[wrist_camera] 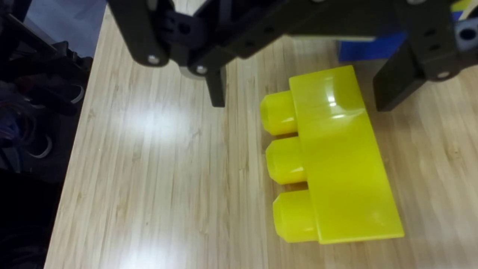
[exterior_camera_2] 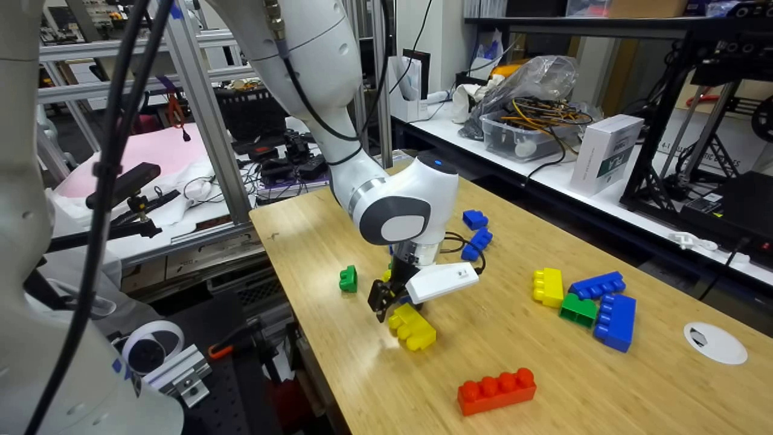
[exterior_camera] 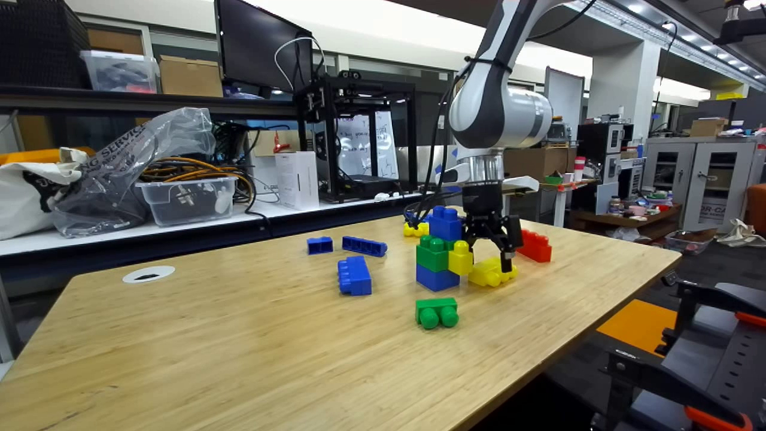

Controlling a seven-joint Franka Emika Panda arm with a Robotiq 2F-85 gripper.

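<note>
A yellow block (wrist_camera: 343,157) lies on its side on the table, its studs facing left in the wrist view. My gripper is open around the block's upper end in that view, one finger beyond the studs and the other beside the block's flat side; nothing is gripped. In exterior view 1 the same yellow block (exterior_camera: 491,272) rests just beside a stack. That stack has a blue block (exterior_camera: 436,279) at the bottom, a green block (exterior_camera: 432,255) with a small yellow block (exterior_camera: 460,258) beside it, and a blue block (exterior_camera: 445,224) on top.
A red block (exterior_camera_2: 497,391) lies apart on the table. A small green block (exterior_camera_2: 348,279) is near the table's edge. Farther along sit a yellow block (exterior_camera_2: 548,287), a green block (exterior_camera_2: 578,309) and blue blocks (exterior_camera_2: 616,322). Much of the wooden table (exterior_camera: 237,337) is bare.
</note>
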